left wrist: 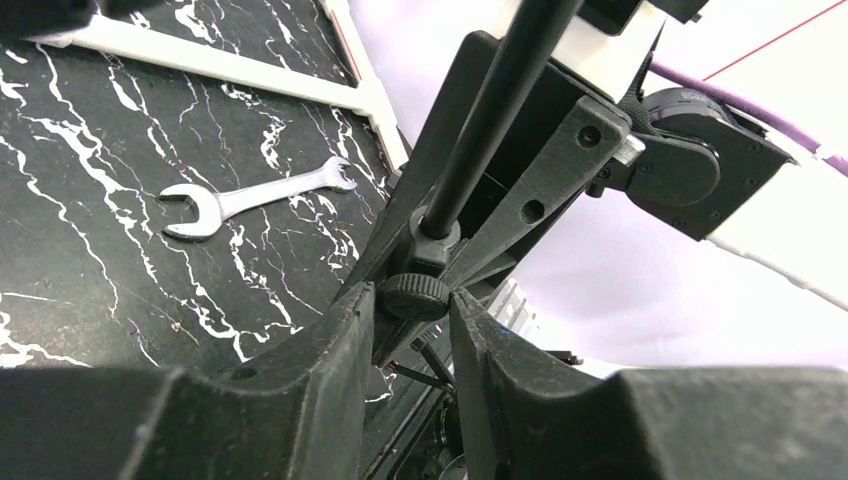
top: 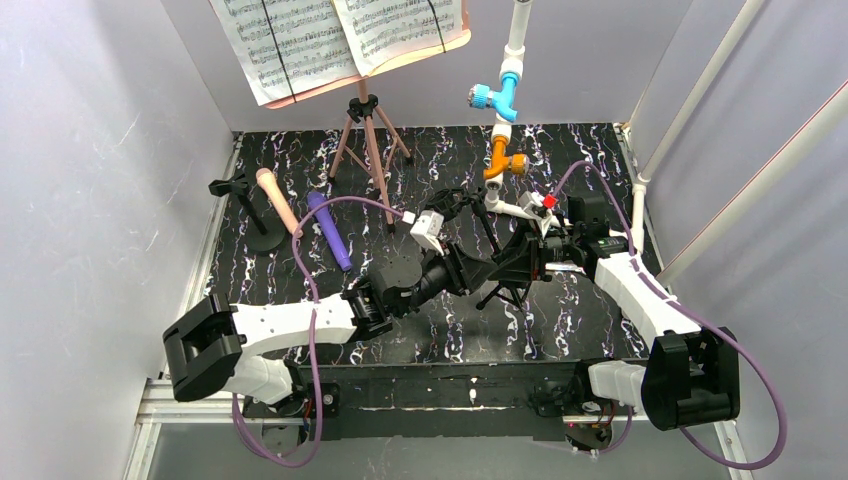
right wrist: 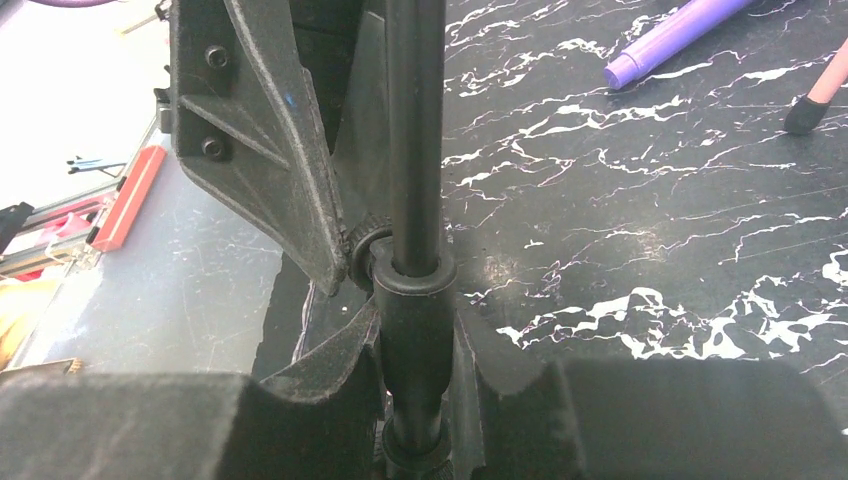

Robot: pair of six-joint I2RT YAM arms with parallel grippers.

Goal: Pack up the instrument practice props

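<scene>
A black stand (top: 492,235) leans upright at centre right. My right gripper (top: 528,260) is shut on its tubular joint, seen as a collar (right wrist: 414,300) round a pole in the right wrist view. My left gripper has its fingertips either side of the ridged knob (left wrist: 414,292) on that collar; whether they press on it is hard to tell. A purple cylinder (top: 330,230), a tan cylinder (top: 280,205) and a small black stand (top: 262,234) lie or stand on the left.
A pink music stand (top: 371,150) holds sheet music at the back. White pipes with blue (top: 505,95) and orange (top: 500,152) fittings rise at back right. A wrench (left wrist: 270,192) lies on the marble board.
</scene>
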